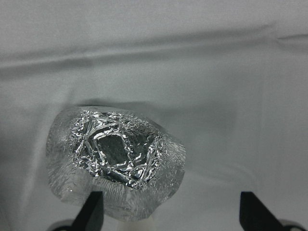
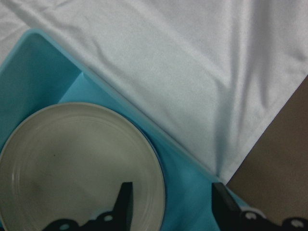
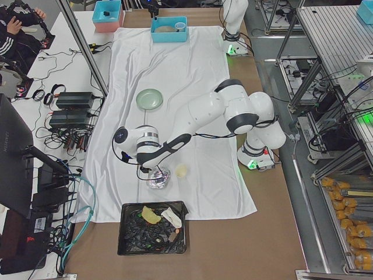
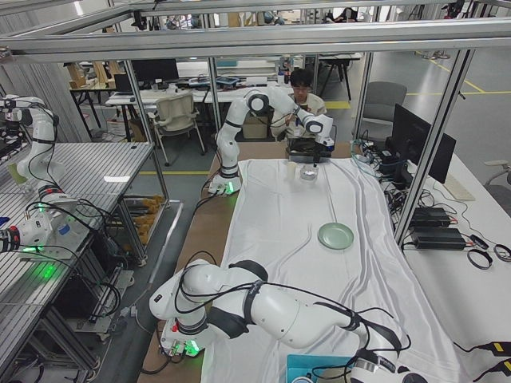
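Note:
A crumpled foil container with a clear wrinkled rim (image 1: 115, 154) sits on the white cloth, just below my left gripper, which is open above it. A pale cup (image 3: 180, 171) stands beside the foil. At the far end of the cloth, a blue bin (image 3: 169, 37) holds a cream plate (image 2: 72, 159) and a small cup (image 3: 180, 26). My right gripper is open over this bin, with the plate beneath its fingers.
A green plate (image 3: 149, 98) lies mid-cloth. A black lined tray (image 3: 152, 239) with a yellow item and a white item stands at the near end. Much of the cloth is clear.

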